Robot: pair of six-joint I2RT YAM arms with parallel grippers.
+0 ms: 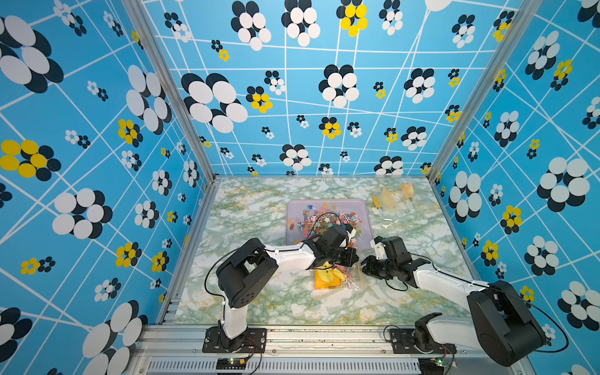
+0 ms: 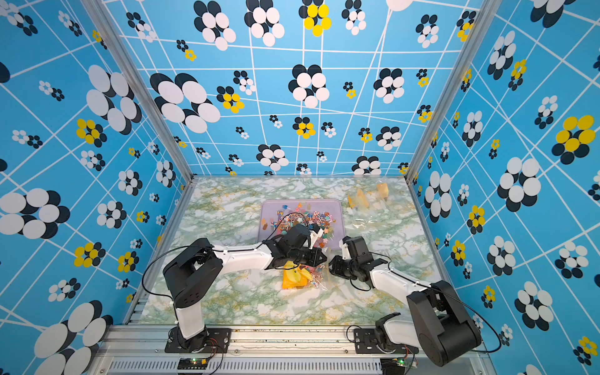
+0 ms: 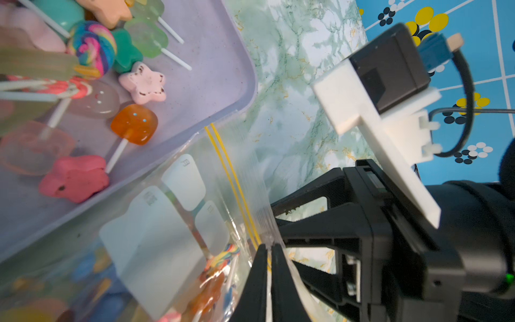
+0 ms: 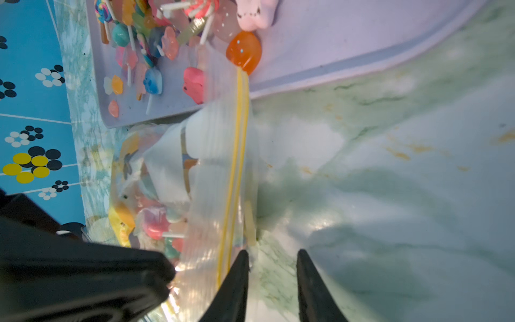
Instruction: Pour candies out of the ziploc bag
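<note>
A clear ziploc bag with candies, white labels and a yellow seal strip lies in front of a lilac tray of loose candies. My left gripper is at the bag's seal, its fingertips close together over the plastic; whether they pinch it cannot be told. My right gripper faces the seal from the right, fingers apart, the bag's edge beside the left finger, nothing clearly between them. In both top views the two grippers nearly meet above the bag and hide part of it.
Yellowish empty-looking bags lie at the back right of the marble table. The left and right sides of the table are mostly clear; blue patterned walls enclose it.
</note>
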